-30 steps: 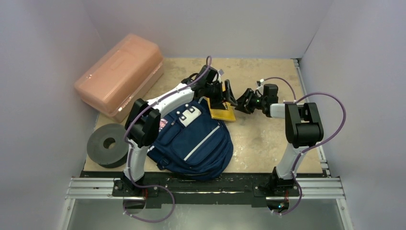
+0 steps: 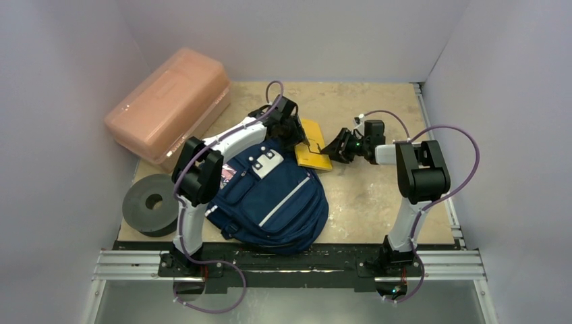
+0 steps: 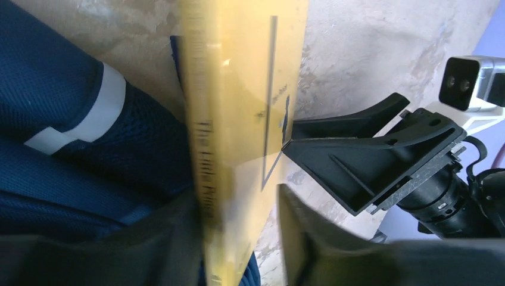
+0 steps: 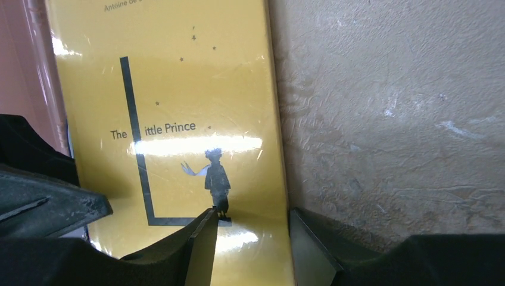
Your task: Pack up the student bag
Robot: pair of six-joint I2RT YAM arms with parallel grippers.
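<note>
A yellow "The Little Prince" book (image 2: 313, 138) (image 3: 238, 89) (image 4: 172, 89) lies against the upper right side of the navy bag (image 2: 270, 202) (image 3: 77, 173). My right gripper (image 2: 332, 148) is shut on the book's edge from the right. My left gripper (image 2: 294, 135) is at the book's left side, fingers part open around the near spine in the left wrist view, blurred there; whether it touches the book is unclear.
A pink plastic box (image 2: 165, 101) stands at the back left, with a dark grey roll (image 2: 141, 216) in front of it. The table (image 2: 364, 209) is clear at the right and behind the book.
My left gripper has drawn back leftward from over the book, uncovering more of its cover. The right gripper has shifted slightly left onto the book.
</note>
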